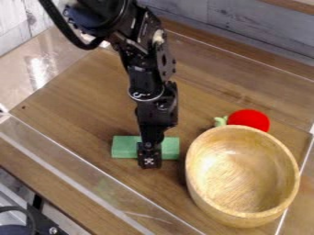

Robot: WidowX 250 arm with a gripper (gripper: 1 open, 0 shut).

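My gripper (151, 152) reaches down from the top of the view, its fingertips over the middle of a green block (127, 146) that lies crosswise on the wooden table near the front. The fingers hide part of the block, and I cannot tell whether they are closed on it.
A large wooden bowl (241, 188) stands just right of the block. A red object with a green tip (249, 120) sits behind the bowl. The table's left part (80, 110) is clear. Clear edging runs along the front, and a pale wooden wall stands at the back.
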